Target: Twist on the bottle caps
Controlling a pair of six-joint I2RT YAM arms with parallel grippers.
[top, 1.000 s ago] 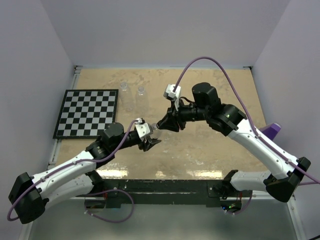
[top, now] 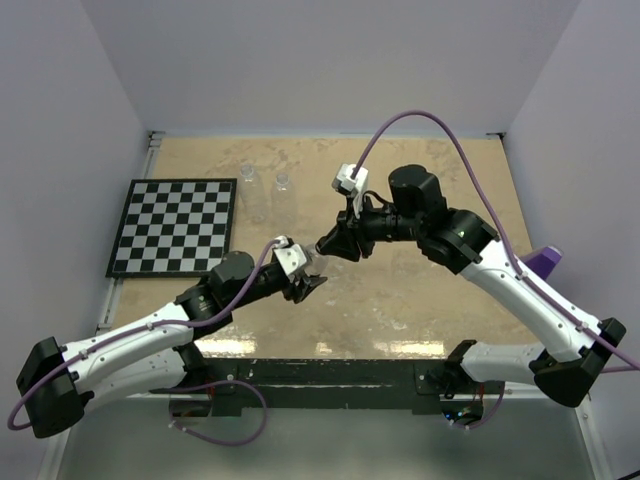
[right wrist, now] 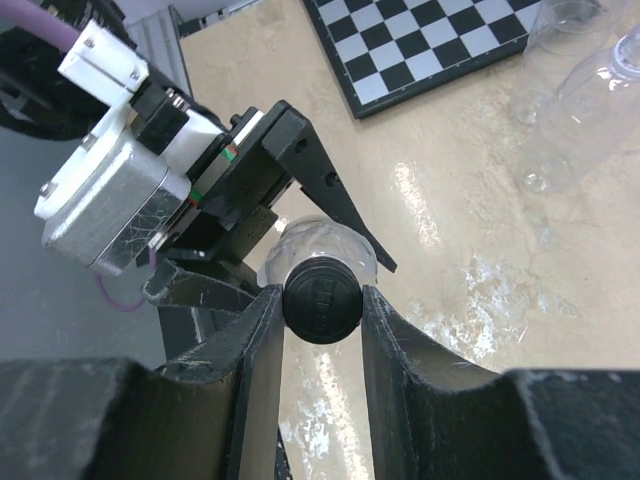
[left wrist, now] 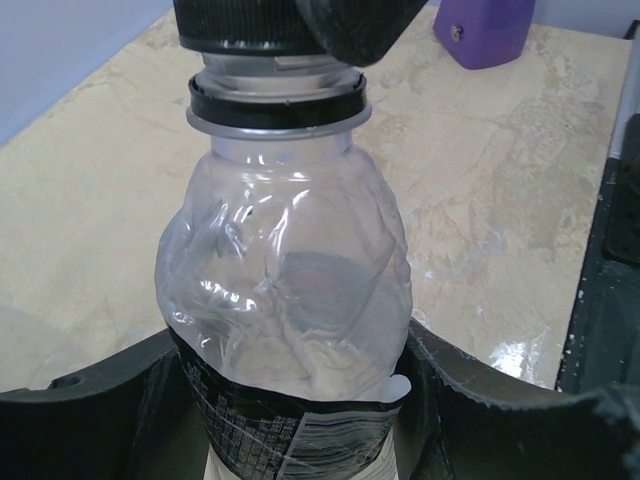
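A clear bottle (left wrist: 285, 260) with a dark label (left wrist: 270, 430) fills the left wrist view, gripped by my left gripper (top: 310, 276), which is shut on its body. Over the mouth is a black cap (left wrist: 245, 25); clear neck shows between its lower edge and the black neck ring (left wrist: 280, 108). From the right wrist view the cap (right wrist: 322, 300) is seen end-on, between the fingertips of my right gripper, shut on it. One dark right finger (left wrist: 362, 25) touches the cap's side. How far the threads are engaged is hidden.
Two clear bottles (top: 253, 195) (top: 284, 200) stand at the back, left of centre. To their left lies a checkered board (top: 172, 228). A purple object (top: 542, 262) sits at the right edge. The table's right half is bare below the right arm.
Both grippers have shifted slightly to the right together, still meeting at the bottle and cap. The rest of the table looks the same.
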